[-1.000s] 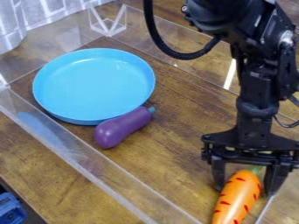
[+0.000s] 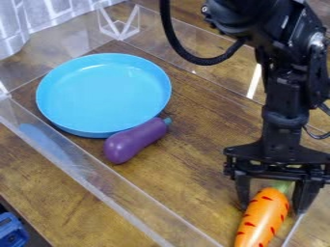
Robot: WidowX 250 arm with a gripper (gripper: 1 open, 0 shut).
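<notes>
The black gripper (image 2: pixel 273 193) is low at the right of the camera view, over an orange toy carrot (image 2: pixel 258 226) with dark stripes and a green top. Its fingers reach down on either side of the carrot's top end; whether they grip it is unclear. A purple toy eggplant (image 2: pixel 129 144) lies on the wooden floor left of the gripper, and a light blue plate (image 2: pixel 100 93) lies behind the eggplant.
Clear low walls (image 2: pixel 73 169) border the wooden area at left and back. A blue object (image 2: pixel 8 232) sits outside at the lower left. The middle of the wood between eggplant and gripper is clear.
</notes>
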